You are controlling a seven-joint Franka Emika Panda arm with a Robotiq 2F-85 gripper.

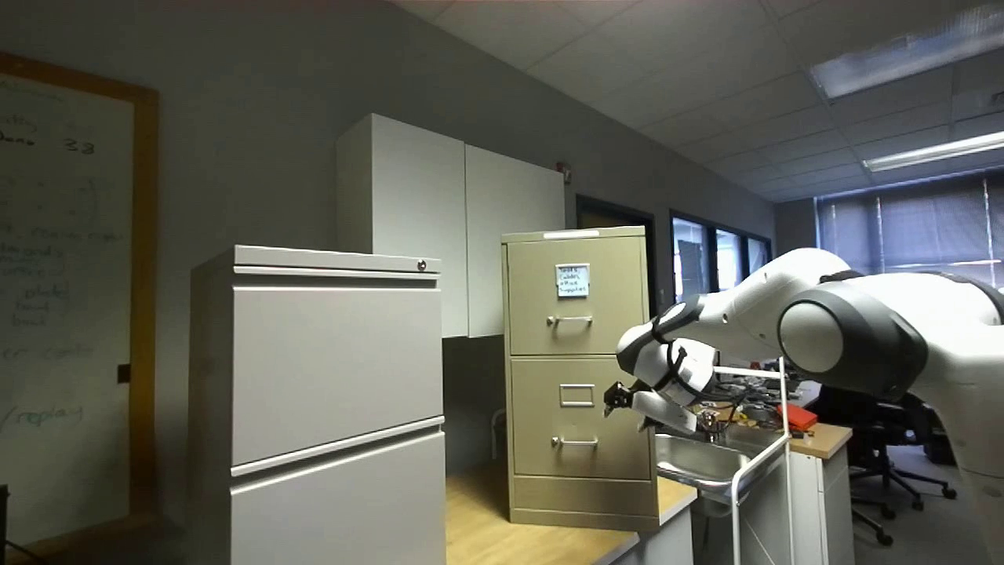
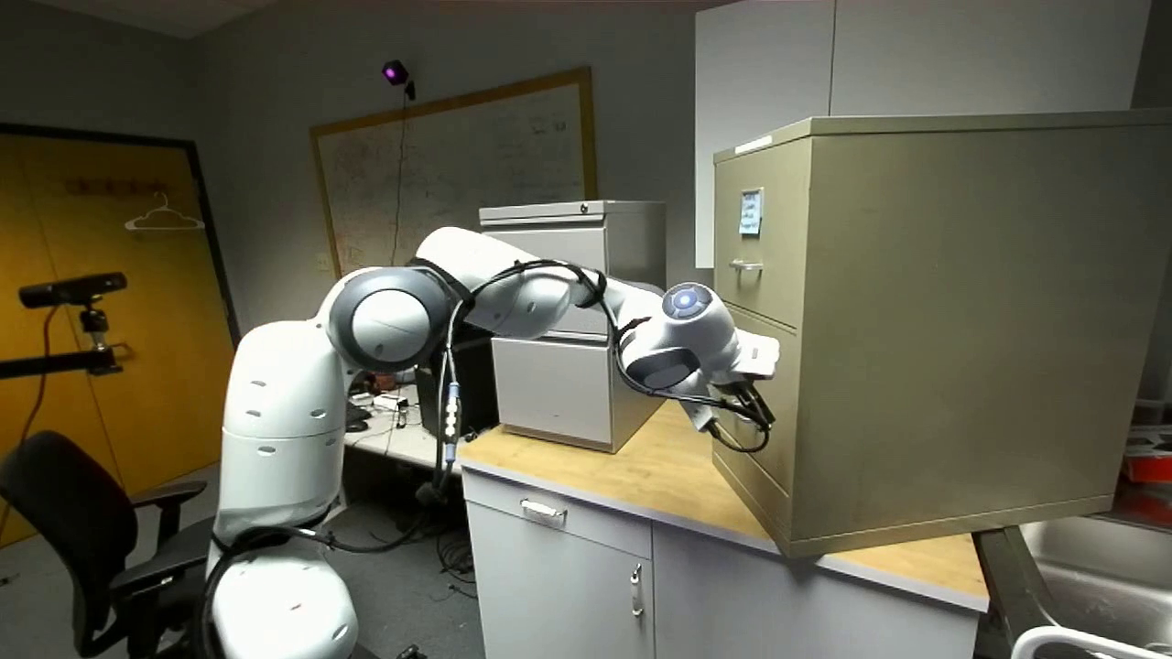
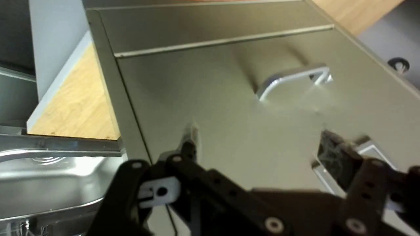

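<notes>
My gripper is open, its two fingers wide apart and nothing between them. It faces the lower drawer front of a tan two-drawer filing cabinet. In the wrist view the silver drawer handle lies beyond the fingertips, apart from them. Behind the right finger, the label holder is partly covered. From exterior view 1, the gripper appears right of the lower handle and a little above it. Both drawers look closed.
A grey filing cabinet stands on the same wooden counter, left of the tan one. A metal sink lies beside the tan cabinet. White cupboards hang on the wall behind.
</notes>
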